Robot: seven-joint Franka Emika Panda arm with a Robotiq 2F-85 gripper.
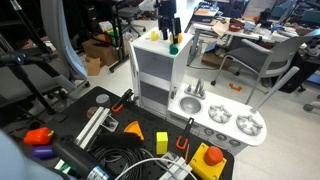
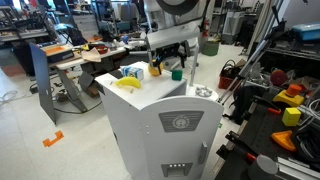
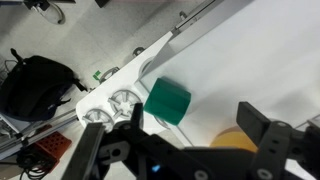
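Note:
My gripper stands open over the white cabinet top (image 2: 150, 92), its dark fingers well apart. In the wrist view a green cup-like object (image 3: 168, 102) lies near the cabinet's edge, ahead of the gap between the fingers. An orange round object (image 3: 232, 139) is partly hidden by the right finger. Exterior view 2 shows the green object (image 2: 177, 74) just below the gripper, with the orange object (image 2: 155, 68) beside it. Nothing shows held.
A yellow banana-like object (image 2: 128, 110) and a small blue-and-white box (image 2: 133, 71) share the cabinet top. Beside the cabinet runs a white counter with a sink (image 1: 190, 105) and burners (image 1: 249, 125). A black table (image 1: 135, 125) stands in front, with tools and cables.

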